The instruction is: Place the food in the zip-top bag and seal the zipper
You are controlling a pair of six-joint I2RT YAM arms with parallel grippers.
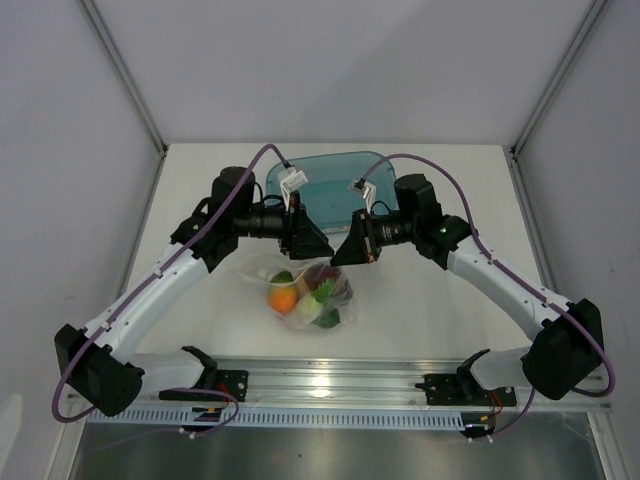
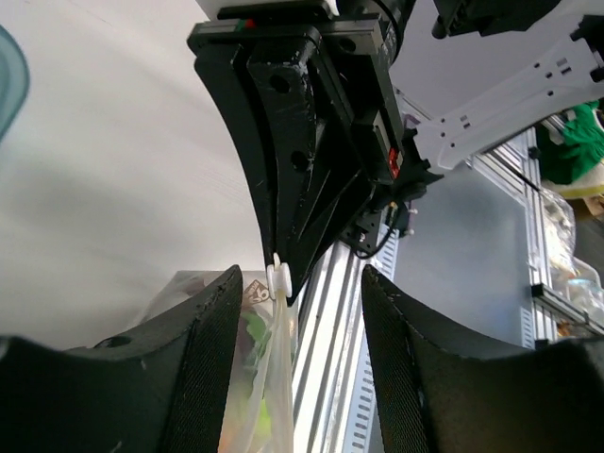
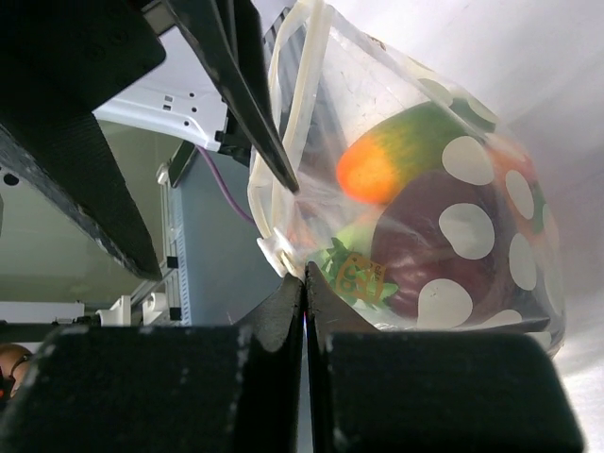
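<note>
The zip top bag, clear with white dots, holds orange, green and dark red food, seen also in the right wrist view. My right gripper is shut on the bag's white zipper end at the top edge. My left gripper is part open just beside it, its two fingers on either side of that end in the left wrist view, a little short of it, with nothing seen held.
A blue tray lies behind the bag at the back of the white table. The table is clear to both sides; its front edge has metal rails.
</note>
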